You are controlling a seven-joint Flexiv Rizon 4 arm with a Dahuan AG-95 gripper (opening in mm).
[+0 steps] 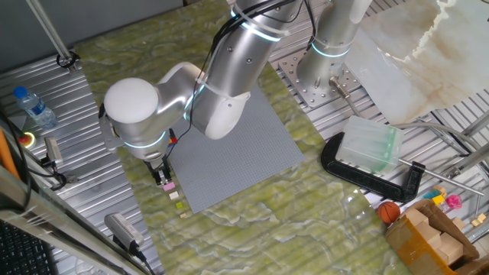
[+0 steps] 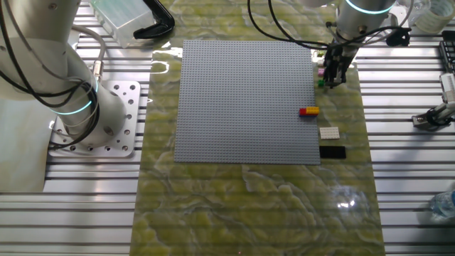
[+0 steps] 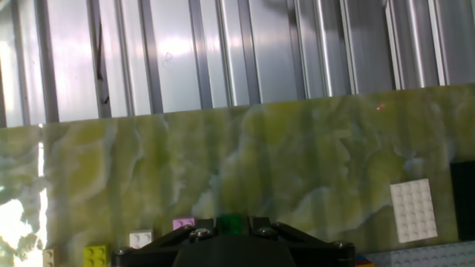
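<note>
A green brick [image 3: 233,224] shows between the two fingertips of my gripper at the bottom of the wrist view. The fingers stand close on either side of it; whether they press on it cannot be made out. In exterior view 2 the gripper [image 2: 335,80] is low over the green mat, beside the green brick [image 2: 320,83]. A pink brick [image 3: 183,222], a small white brick [image 3: 140,239], a yellow-green brick [image 3: 95,256] and a tan brick [image 3: 49,257] form a row to its left. Joined red and yellow bricks [image 2: 308,112] sit on the grey baseplate [image 2: 242,99], near its edge.
A flat white brick [image 2: 329,133] and a black one [image 2: 333,152] lie beside the baseplate. Farther off are a black clamp [image 1: 367,179] with a clear box [image 1: 369,145], a cardboard box [image 1: 412,241] and a water bottle [image 1: 36,107]. Most of the baseplate is clear.
</note>
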